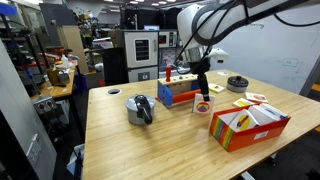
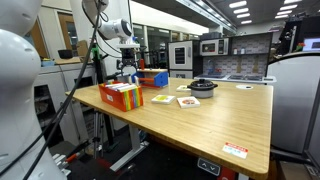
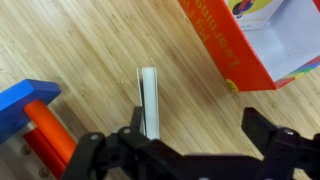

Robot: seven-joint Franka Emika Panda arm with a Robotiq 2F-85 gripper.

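My gripper is open, with nothing between its fingers. In the wrist view, a thin white-edged card or box [image 3: 149,100] stands on edge on the wooden table, partly hidden by the left finger [image 3: 125,146]. It lies toward the left side of the fingers. From exterior view 1, this white card [image 1: 202,104] with a round colourful print stands upright just below the gripper [image 1: 204,83]. A red open box [image 1: 247,130] with white and coloured items inside is right of the card.
Behind the card is a blue box [image 1: 180,90] with red and wooden parts. A silver pot [image 1: 139,109] stands to the left, and a dark lidded pot [image 2: 201,89] farther back. Flat cards [image 2: 188,102] lie nearby. The table's left front is clear.
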